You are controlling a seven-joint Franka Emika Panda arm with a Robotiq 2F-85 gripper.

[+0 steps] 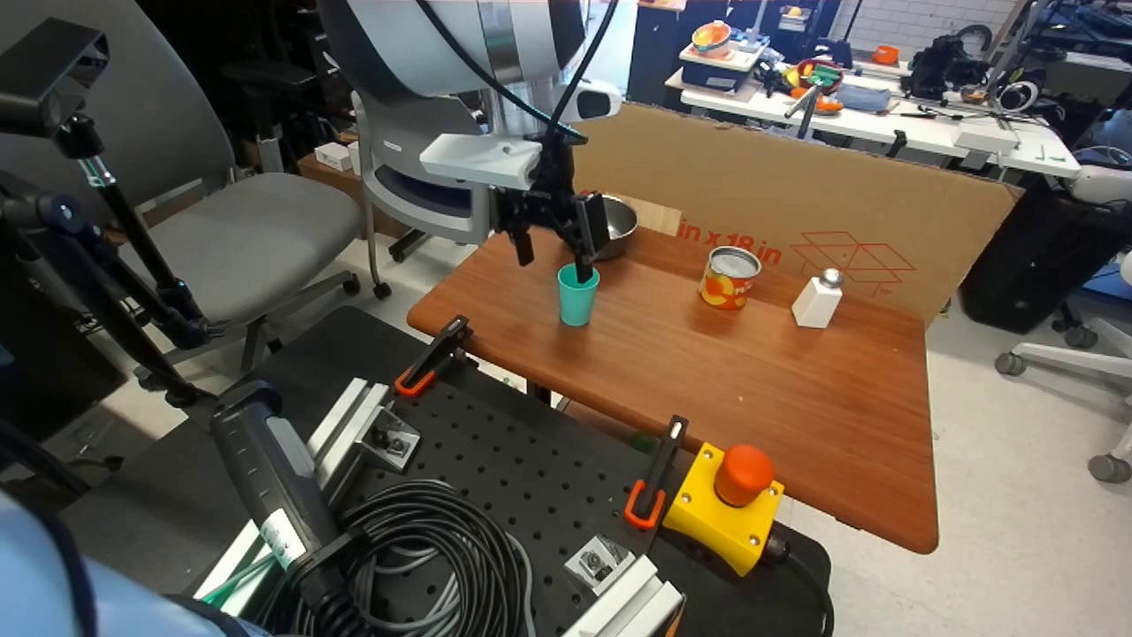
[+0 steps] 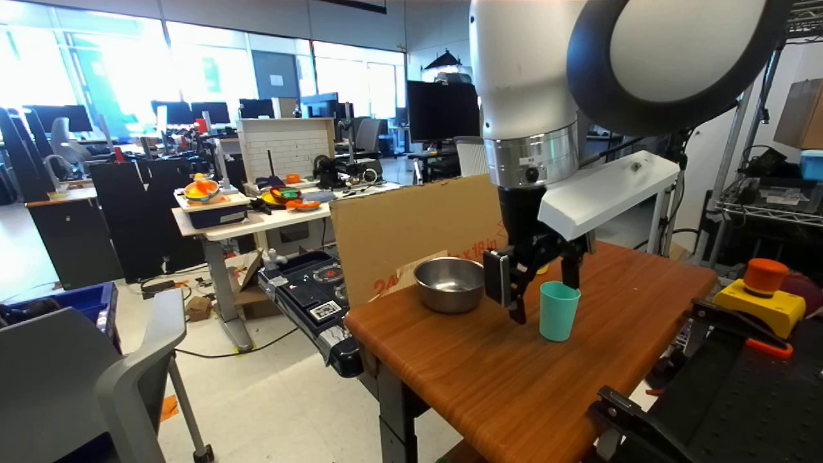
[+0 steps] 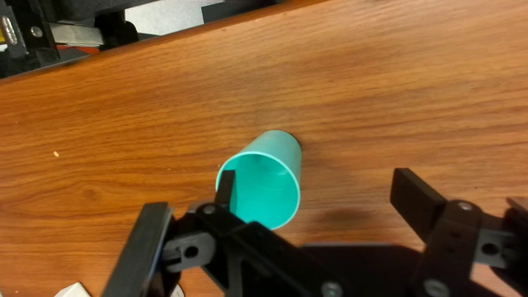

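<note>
A teal cup (image 1: 575,298) stands upright on the wooden table, mouth up and empty as far as the wrist view shows. My gripper (image 1: 554,260) is open, fingers pointing down, with nothing held. From the wrist, one fingertip (image 3: 227,184) overlaps the near-left part of the mouth of the cup (image 3: 269,190), while the other fingertip (image 3: 408,190) is well off to the right over bare wood. Whether the first finger touches the rim or reaches inside, I cannot tell.
Behind the gripper sits a metal bowl (image 2: 451,285). Farther along the table are a food can (image 1: 730,278) and a white shaker (image 1: 818,299). A cardboard sheet (image 1: 785,180) walls the back edge; clamps (image 1: 432,359) grip the front. The table's right half is mostly clear.
</note>
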